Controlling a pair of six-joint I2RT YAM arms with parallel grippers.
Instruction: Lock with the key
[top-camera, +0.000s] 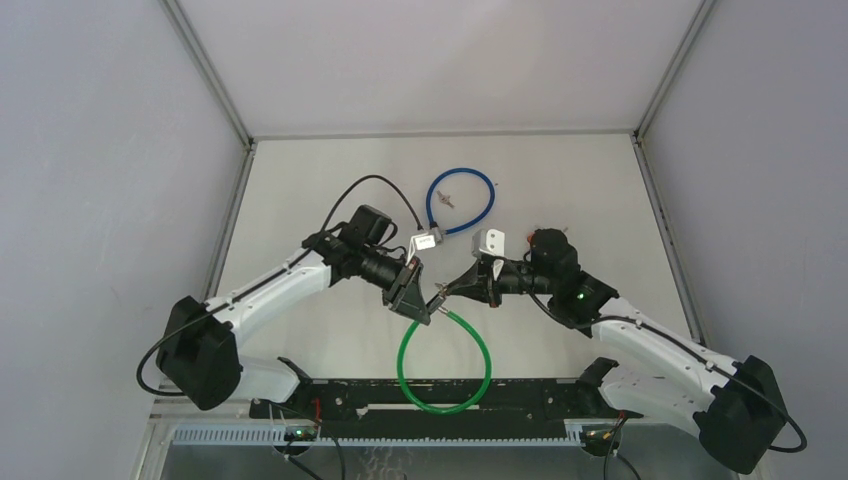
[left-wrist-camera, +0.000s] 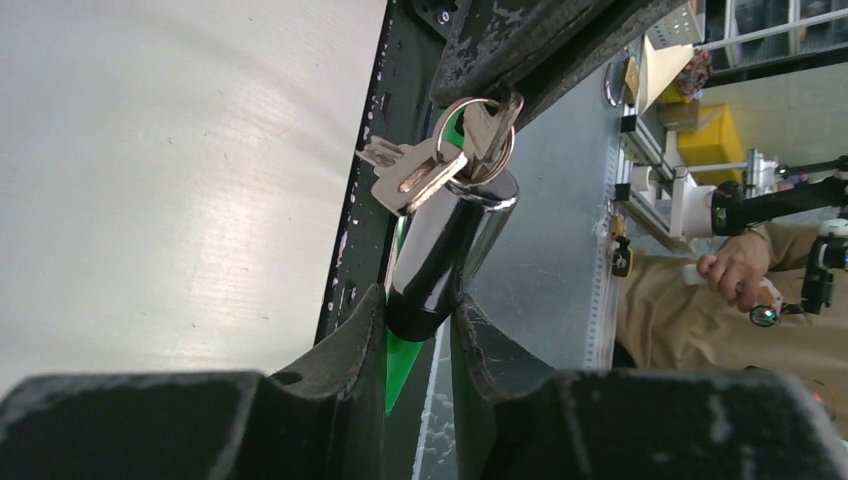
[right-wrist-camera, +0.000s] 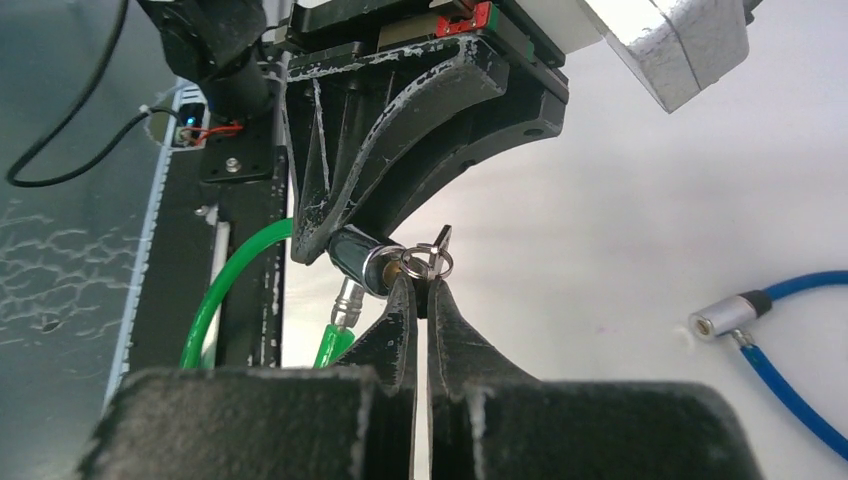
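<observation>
A steel lock cylinder on a green cable (top-camera: 484, 362) is held up in my left gripper (top-camera: 426, 314), shut on it; the cylinder (left-wrist-camera: 440, 260) sits between the fingertips in the left wrist view. A ring with keys (left-wrist-camera: 410, 180) is at the cylinder's end. My right gripper is shut at the keys, its tips at the ring and the cylinder's end; whether a key is inside the lock or between those tips is hard to tell.
A blue cable lock (top-camera: 492, 200) lies behind the grippers, with loose keys (top-camera: 446, 199) inside its loop. The white table (top-camera: 300, 180) is otherwise mostly clear.
</observation>
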